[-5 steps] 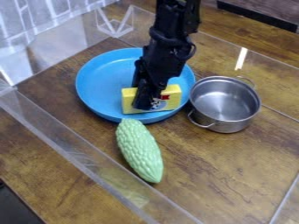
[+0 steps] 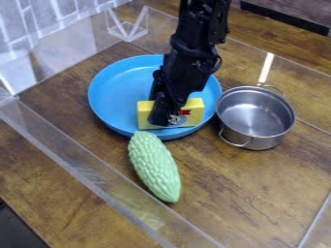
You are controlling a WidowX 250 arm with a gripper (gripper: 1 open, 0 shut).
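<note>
My black gripper reaches down from the top centre into a blue plate, shut on a yellow block with a dark, red and white marking. The block rests low over the plate's front-right part; whether it touches the plate is unclear. The fingers partly hide it.
A green bumpy vegetable, like a bitter melon, lies in front of the plate. A steel pot stands right of the plate, touching or very near it. Clear walls edge the left side. Bare wooden table shows at front right.
The gripper and yellow block have shifted very slightly; plate and pot are slightly further right. Otherwise little differs.
</note>
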